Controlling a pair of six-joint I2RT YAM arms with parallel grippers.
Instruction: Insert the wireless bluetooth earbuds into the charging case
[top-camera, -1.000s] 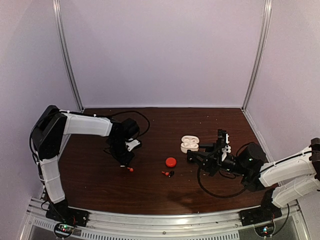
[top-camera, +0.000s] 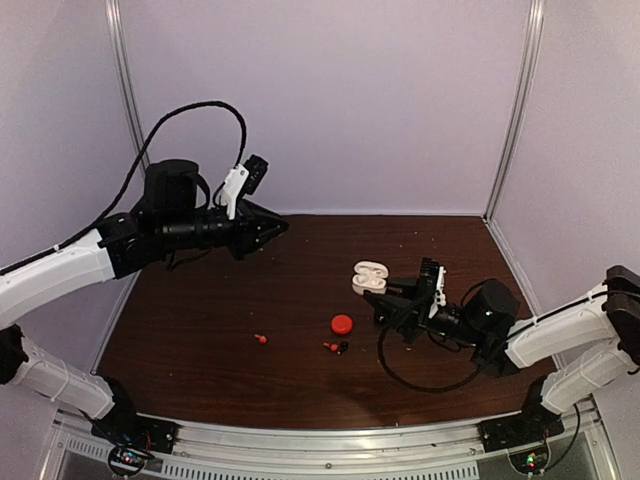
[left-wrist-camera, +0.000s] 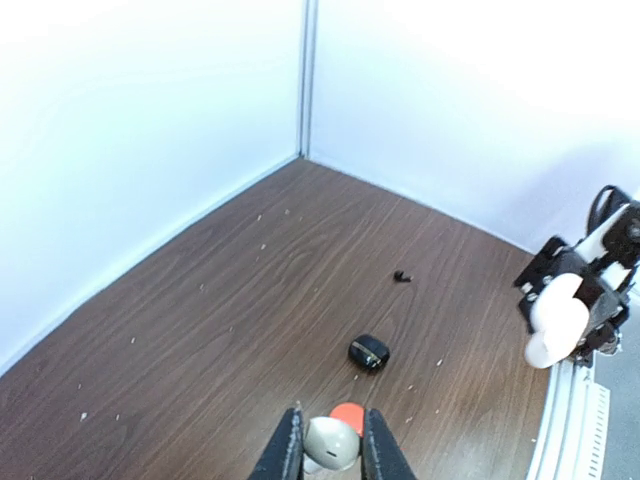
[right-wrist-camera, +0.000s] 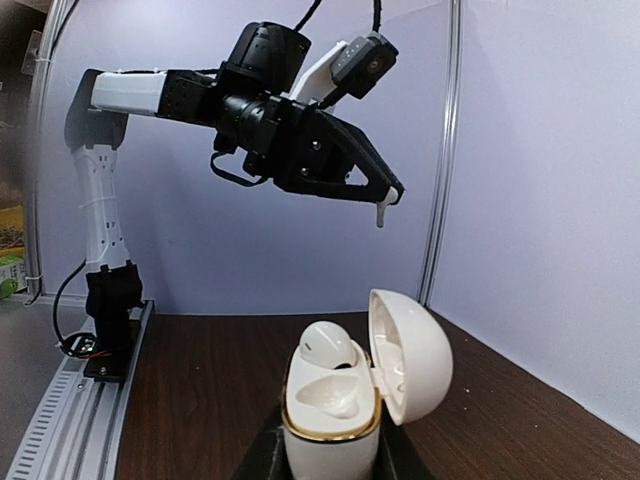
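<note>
The open white charging case (top-camera: 369, 281) is held by my right gripper (top-camera: 374, 299), lid raised. In the right wrist view the case (right-wrist-camera: 330, 430) shows a white earbud (right-wrist-camera: 326, 343) in one well, the other well empty. My left gripper is raised high at the left of the table, shut on a white earbud; its stem hangs below the fingertips in the right wrist view, where the left gripper is also seen.
A red round object (top-camera: 341, 325) lies mid-table, with small red and black pieces (top-camera: 332, 347) near it and a small red piece (top-camera: 261, 339) to the left. A black case-like object (left-wrist-camera: 368, 352) also lies on the table. The back of the table is clear.
My left gripper has risen from the table near the small red piece, carrying the earbud. My right gripper and the case have shifted slightly left and up in the top view.
</note>
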